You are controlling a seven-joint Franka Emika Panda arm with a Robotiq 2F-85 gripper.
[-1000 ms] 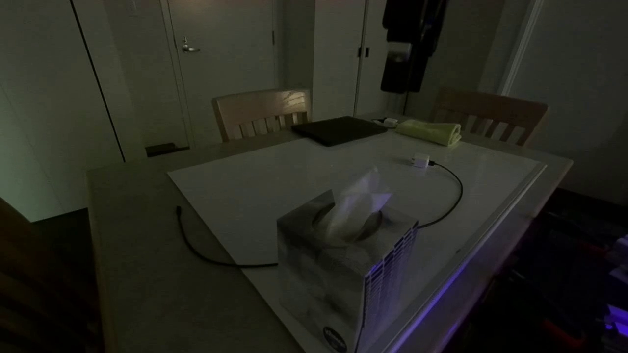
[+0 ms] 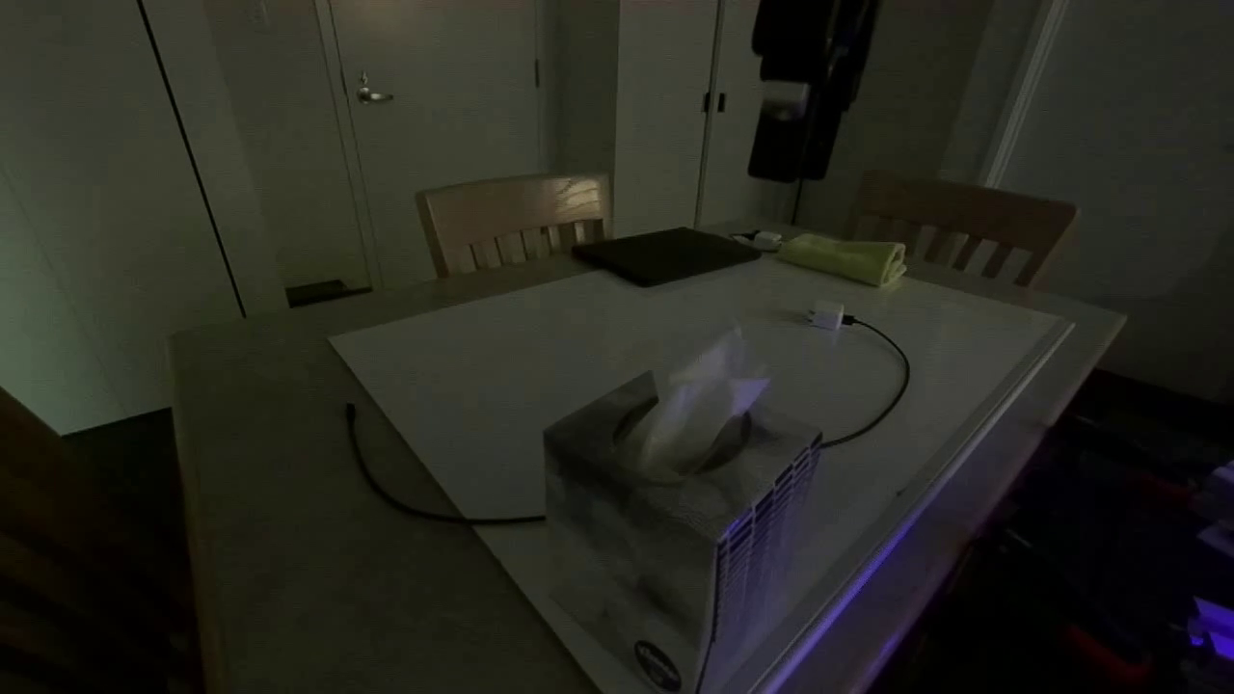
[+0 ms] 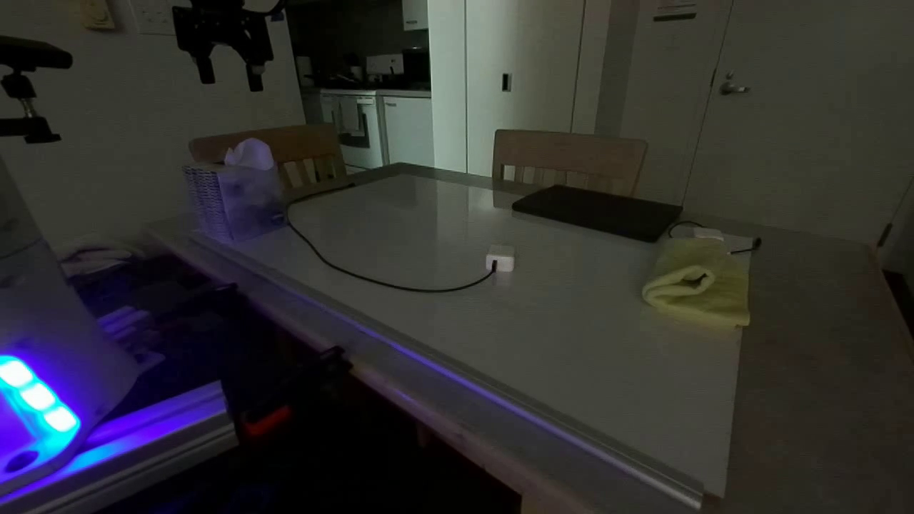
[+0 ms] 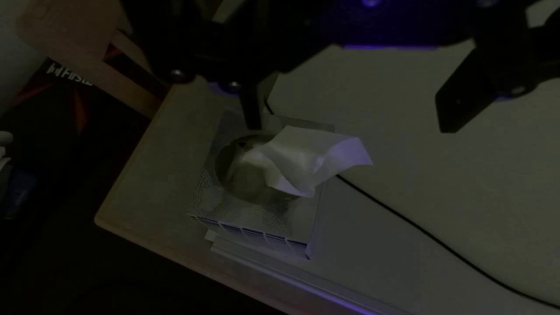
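A tissue box (image 2: 630, 544) stands upright near one corner of the white board on the table, a white tissue (image 2: 700, 405) poking out of its round opening. Above the box, in exterior view 2, hangs my gripper (image 3: 231, 81), its two fingers well apart. The wrist view looks down on the tissue (image 4: 309, 157) from above; the open gripper has one finger over the far side of the box and the other over the bare board. Nothing lies between the fingers. Exterior view 1 shows the gripper at the top, right of centre.
A black cable (image 3: 368, 278) runs beside the box to a white charger (image 3: 500, 258) on the board (image 3: 557, 343). A dark laptop-like slab (image 3: 600, 211) and a folded yellow towel (image 3: 698, 287) lie farther off. The board's middle is mostly clear; the room is dim.
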